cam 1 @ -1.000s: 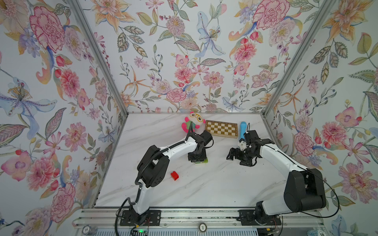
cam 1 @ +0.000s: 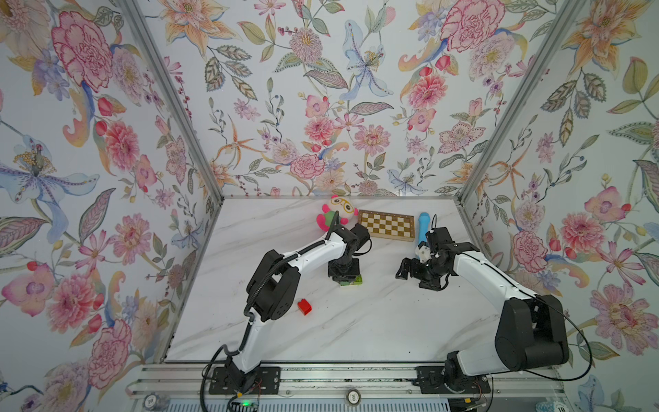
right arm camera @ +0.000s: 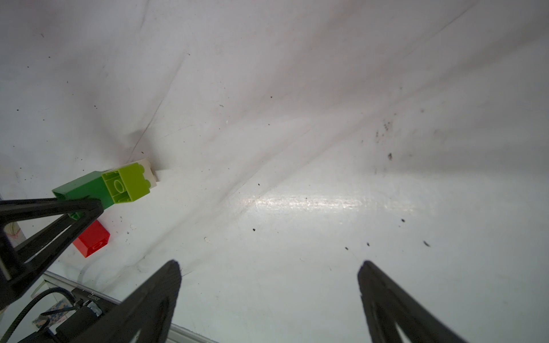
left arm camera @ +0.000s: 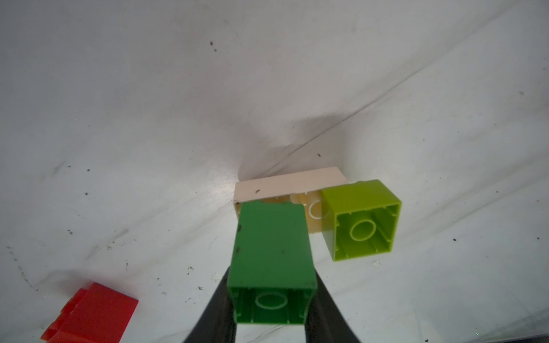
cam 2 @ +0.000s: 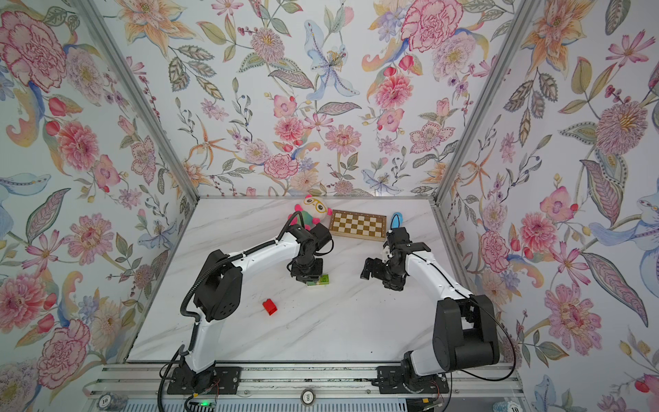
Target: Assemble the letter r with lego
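Note:
In the left wrist view my left gripper is shut on a dark green brick [left arm camera: 271, 243]. That brick covers part of a pale beige brick [left arm camera: 288, 183], which lies with its hollow underside showing. A lime green brick [left arm camera: 366, 200] sits at the beige brick's right end, also hollow side toward the camera. Whether the dark green brick touches the beige one I cannot tell. A red brick [left arm camera: 100, 314] lies apart at the lower left. My right gripper stands open over bare table, away from the bricks, nothing between its fingers.
At the back of the table are a pink plush toy [cam 1: 322, 221], a checkered board [cam 1: 386, 225] and a blue object [cam 1: 424, 219]. The table is clear between the arms and toward its front edge except for the bricks.
My left arm has shifted only slightly around the bricks, still holding the dark green one. The right arm has hardly moved, and the red brick stays where it was.

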